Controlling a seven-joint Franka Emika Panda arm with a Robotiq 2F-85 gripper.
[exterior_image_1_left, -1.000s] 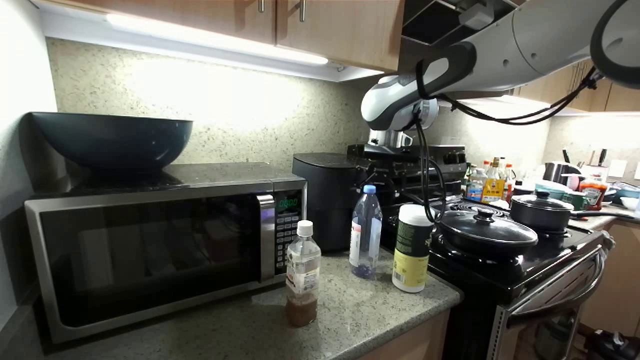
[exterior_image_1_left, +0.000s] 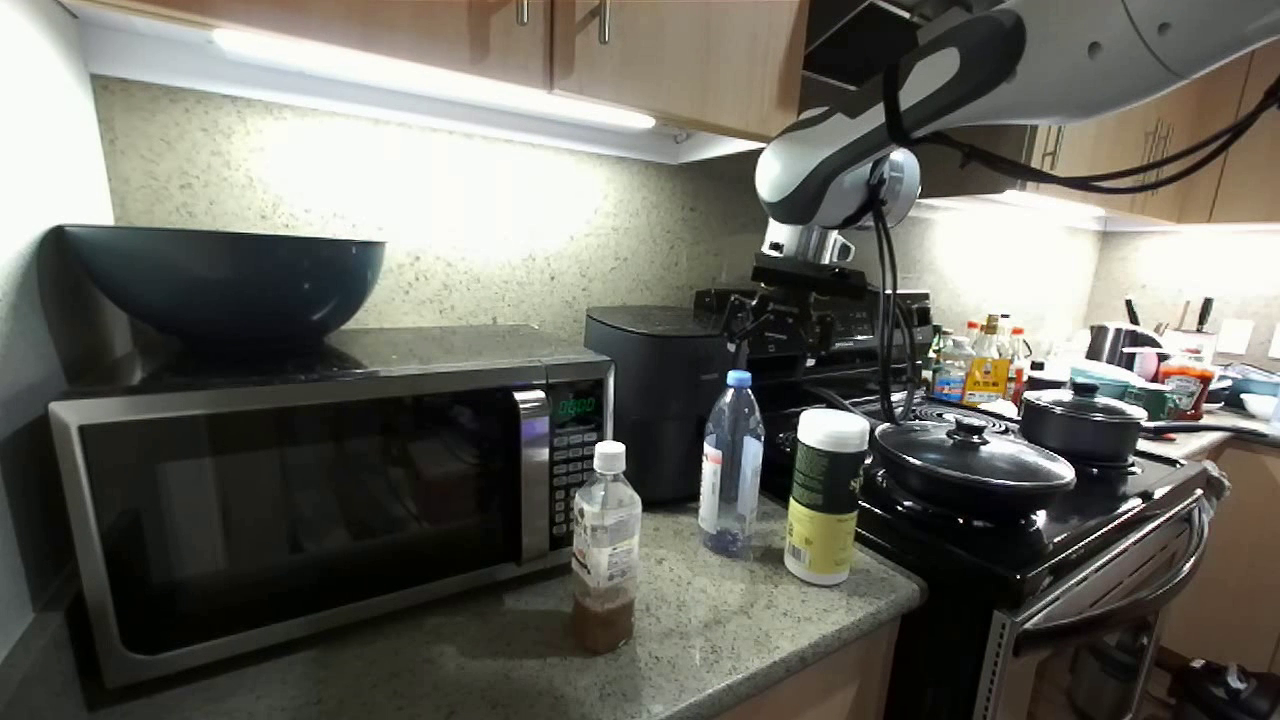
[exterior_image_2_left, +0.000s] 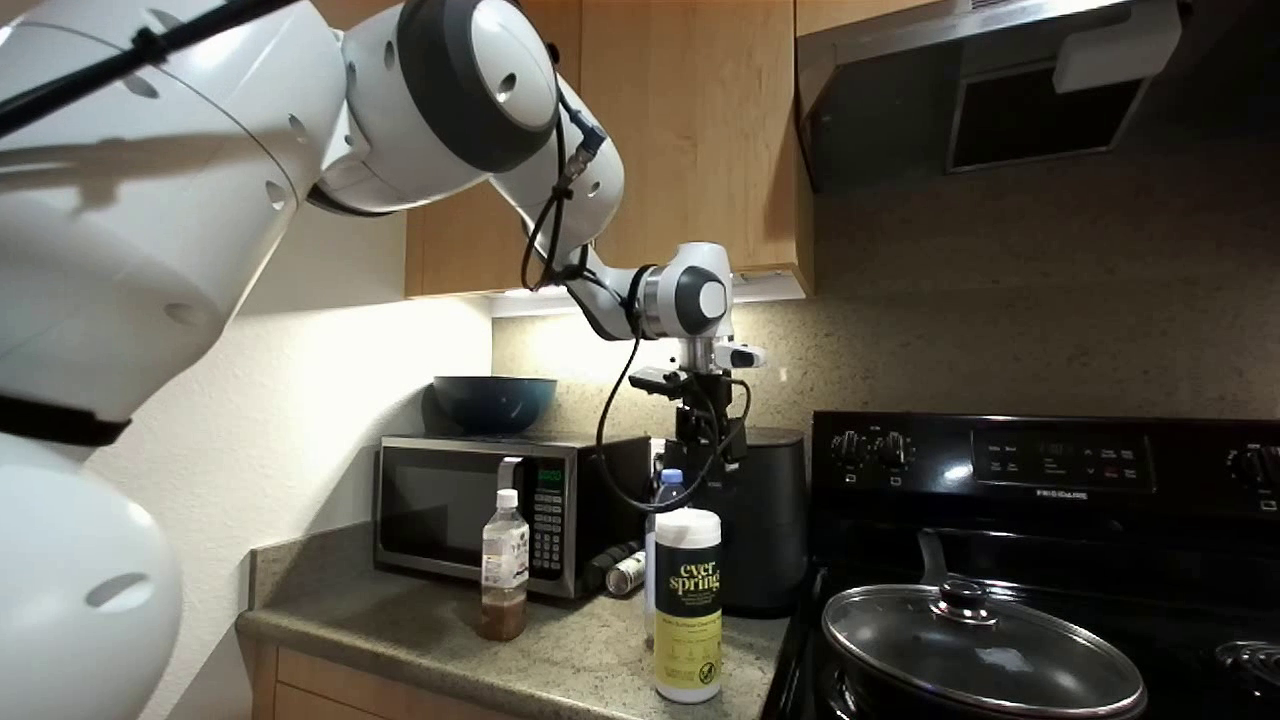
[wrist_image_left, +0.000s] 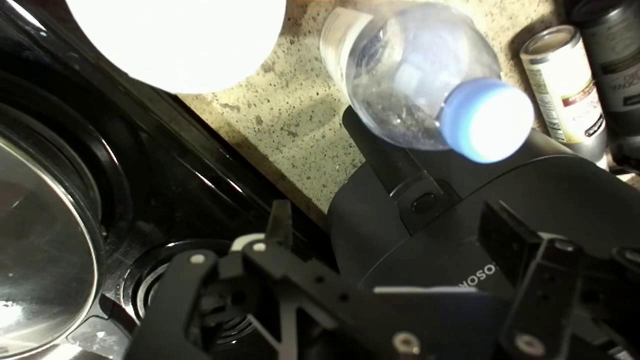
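In the wrist view my gripper is open, its two fingers wide apart with nothing held. Beneath and between them is the black appliance (wrist_image_left: 432, 252), probably an air fryer, with its handle toward the bottle. The clear bottle with a blue cap (exterior_image_1_left: 731, 468) stands upright on the counter, in front of that appliance; the gripper is above and behind it, not touching. Close by is a white-lidded canister (exterior_image_2_left: 689, 606) with a black and yellow label. A white-capped bottle holding brown liquid (exterior_image_1_left: 606, 552) stands before the microwave (exterior_image_1_left: 324, 516).
A dark bowl (exterior_image_1_left: 228, 282) rests on the microwave. On the stove a lidded pan (exterior_image_1_left: 974, 462) and a lidded pot (exterior_image_1_left: 1082, 422) sit to the right. Small jars (wrist_image_left: 564, 90) lie on their sides beside the microwave. Wooden cabinets (exterior_image_2_left: 684, 132) hang close above the arm.
The arm has risen and shifted to the right in exterior view 1, lifting the gripper higher, away from the blue-capped bottle. The bottles and canister have not moved.
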